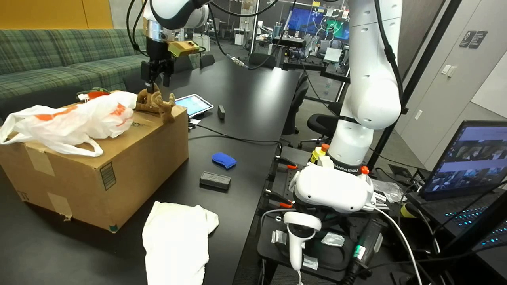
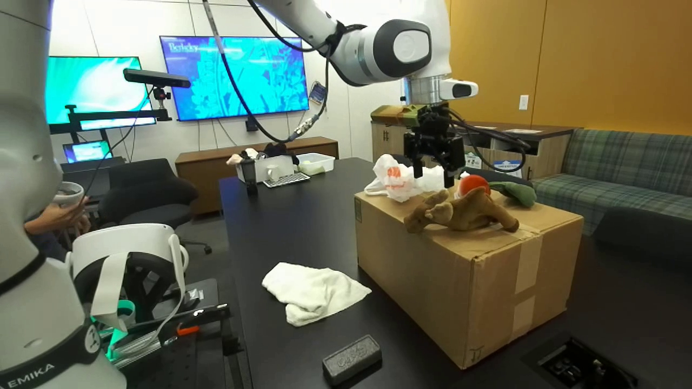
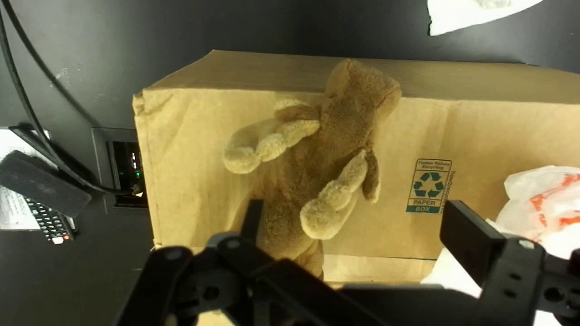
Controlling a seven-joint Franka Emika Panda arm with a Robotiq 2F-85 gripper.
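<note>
A brown plush moose (image 3: 304, 179) with pale antlers lies on top of the cardboard box (image 3: 195, 141), its head hanging over one edge. Above the box top is my gripper, fingers spread wide and nothing held between them. In the wrist view one finger covers part of the moose's body, while the other is over toward the white plastic bag (image 3: 549, 206). From exterior view 2, the gripper (image 2: 433, 178) appears above and behind the moose (image 2: 464, 213). Beside the moose sit a red-orange round thing (image 2: 474, 185) and a green item (image 2: 517, 192).
On the dark table (image 1: 247, 95) lie a white cloth (image 1: 176, 242), a black eraser (image 1: 215, 180), a blue object (image 1: 223, 160) and a tablet (image 1: 193, 105). A cable crosses the table beyond the box. Bare table stretches along the far end.
</note>
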